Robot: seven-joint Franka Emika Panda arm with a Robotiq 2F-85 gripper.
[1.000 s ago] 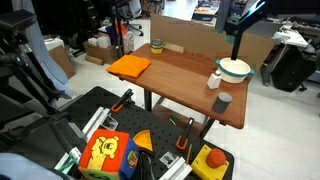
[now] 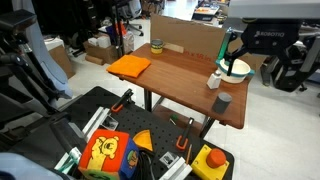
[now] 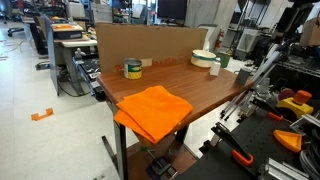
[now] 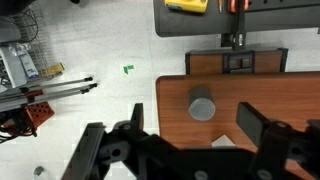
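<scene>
A small grey cup [image 2: 221,102] stands near the front right corner of the brown table [image 2: 180,85]. Just behind it is a white bottle [image 2: 214,79]. A white pot with a greenish rim [image 2: 233,71] sits at the right end, partly behind my arm. In the wrist view my gripper is open and empty, its dark fingers [image 4: 126,142] spread wide above the table. The grey cup [image 4: 202,103] shows between and slightly beyond the fingertips, with the white bottle [image 4: 222,142] partly visible nearer the gripper.
An orange cloth [image 3: 153,111] lies over the table's far end, near a can [image 3: 133,69]. A cardboard panel [image 3: 150,47] stands along the back edge. In front of the table, a black perforated surface [image 2: 150,125] carries a colourful box [image 2: 105,153] and a red-and-yellow button [image 2: 215,158].
My arm and gripper have come down into the upper right of exterior view 1, now covering part of the pot. The cup, bottle and cloth have stayed in place.
</scene>
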